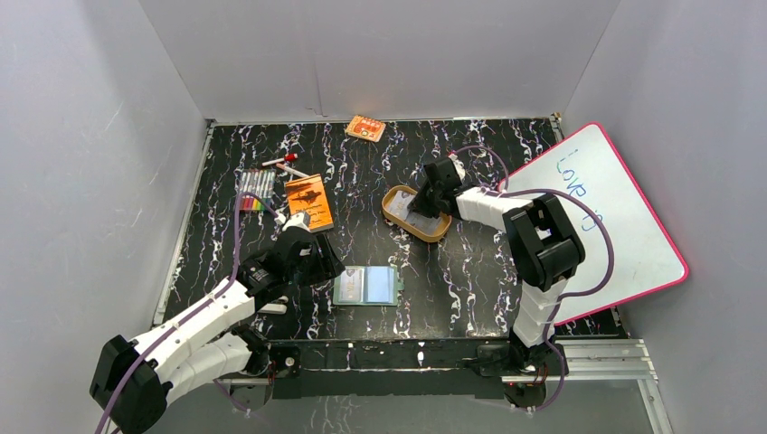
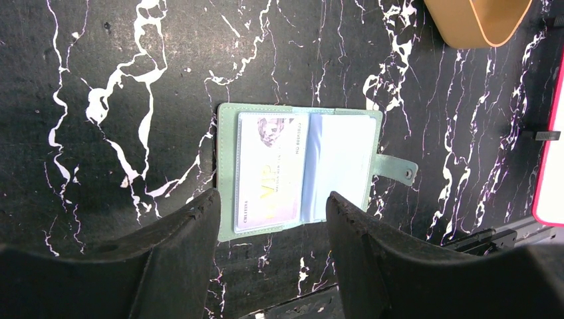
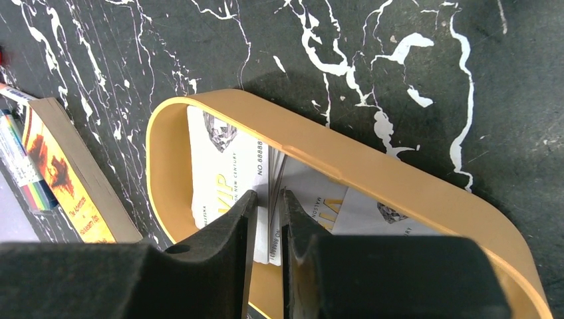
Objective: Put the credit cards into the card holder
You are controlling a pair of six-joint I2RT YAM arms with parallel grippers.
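Observation:
The green card holder lies unfolded on the table, a white VIP card behind its left clear pocket; the right pocket shows no card. Above it my left gripper is open and empty. Inside the tan tray are white and grey VIP cards, one white card on the left and grey ones on the right. My right gripper reaches into the tray, its fingers close together around upright card edges. Whether they pinch them is unclear.
A whiteboard leans along the right side. Coloured markers and an orange book lie at the left, with a small orange box at the back. The table between tray and holder is clear.

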